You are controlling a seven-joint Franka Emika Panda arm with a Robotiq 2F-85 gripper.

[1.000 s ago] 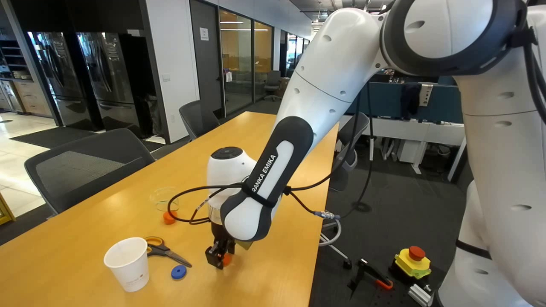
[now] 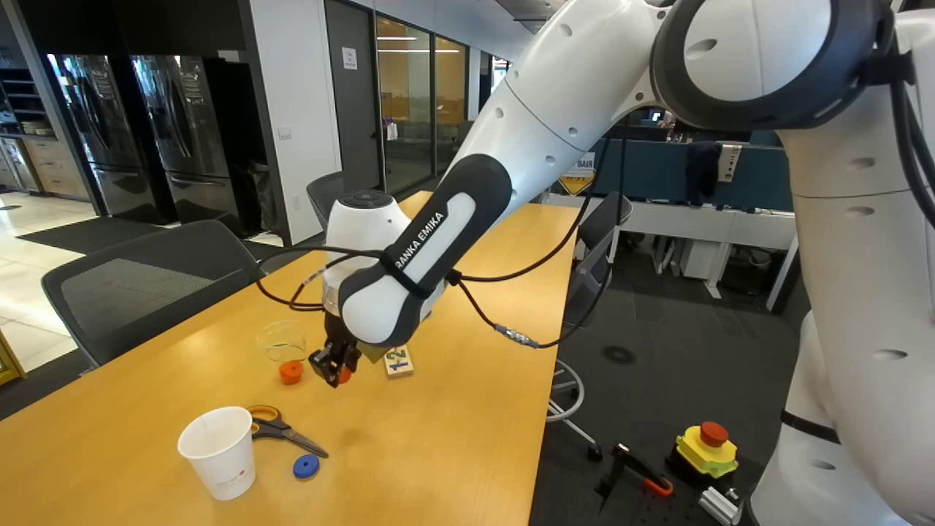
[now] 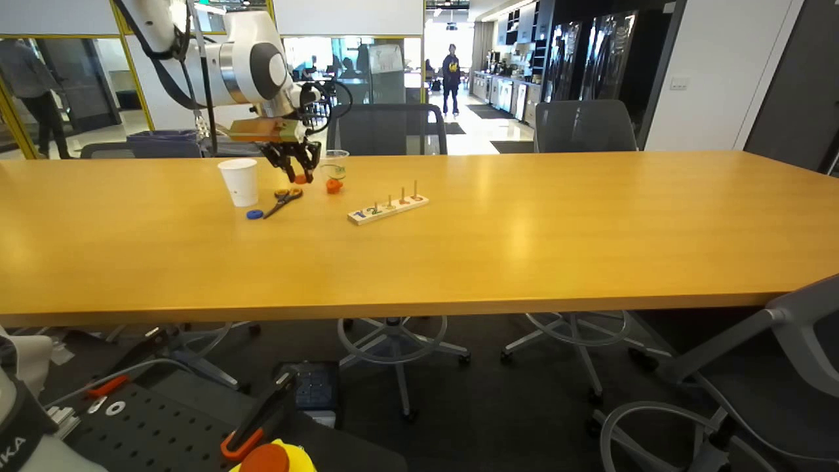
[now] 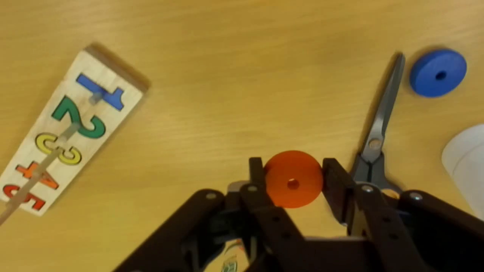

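Observation:
An orange disc (image 4: 293,179) with a small centre hole is pinched between the two black fingers of my gripper. In the second exterior view, the gripper (image 3: 299,177) holds it above the table, near the scissors. The wooden number board (image 4: 68,131), marked 1 to 5 and carrying upright pegs, lies at the left of the wrist view; no rings show on it. A blue disc (image 4: 438,73) lies flat past the scissors' tip (image 4: 381,122). Another orange piece (image 2: 291,372) sits on the table by a clear cup (image 2: 282,340).
A white paper cup (image 2: 218,453) stands beside the scissors (image 2: 278,427). The wooden table (image 3: 590,236) is clear over its whole right side in the second exterior view. Chairs surround it.
My arm has swung up and toward the back left of the first exterior view, carrying the orange disc. The cup, scissors and blue disc have stayed put.

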